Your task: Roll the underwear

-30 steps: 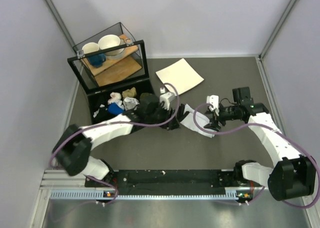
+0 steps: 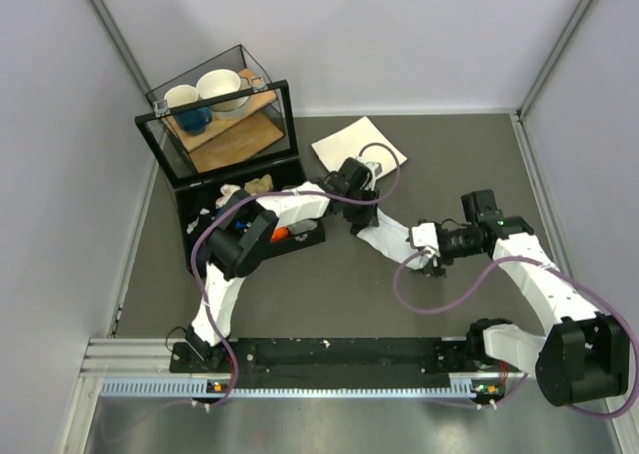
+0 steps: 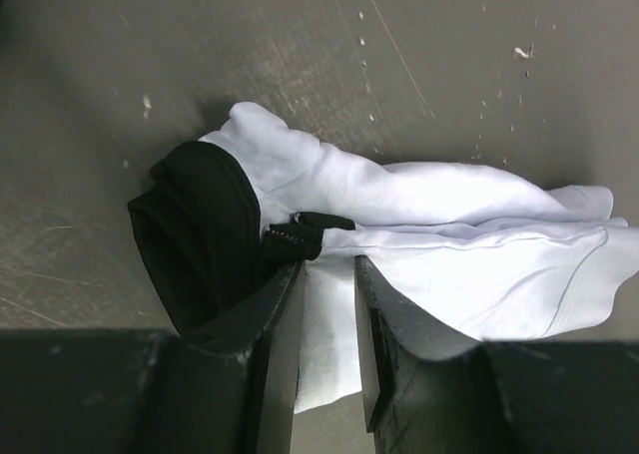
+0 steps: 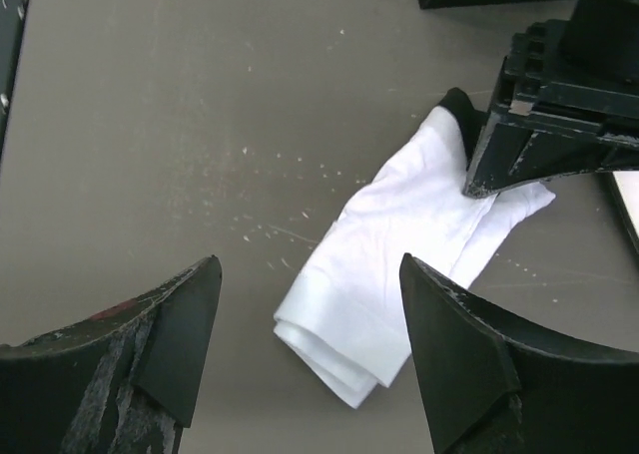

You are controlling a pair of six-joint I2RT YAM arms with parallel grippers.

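The white underwear [image 3: 469, 284], with a black band [image 3: 195, 220], lies folded lengthwise on the grey table, seen in all views. My left gripper is down on its banded end, shut on the fabric where black meets white. My right gripper hangs open above the other, white end, its fingers either side of it in the right wrist view, touching nothing that I can see. The left gripper's body hides part of the banded end in the right wrist view.
A black bin of clothes [image 2: 190, 229] stands at the left, below a glass case [image 2: 235, 145] of cups. A cream board [image 2: 349, 140] lies behind the underwear. The table in front is clear.
My left arm has swung right and back onto the underwear's banded end. My right gripper has shifted slightly toward the front and down over the cloth.
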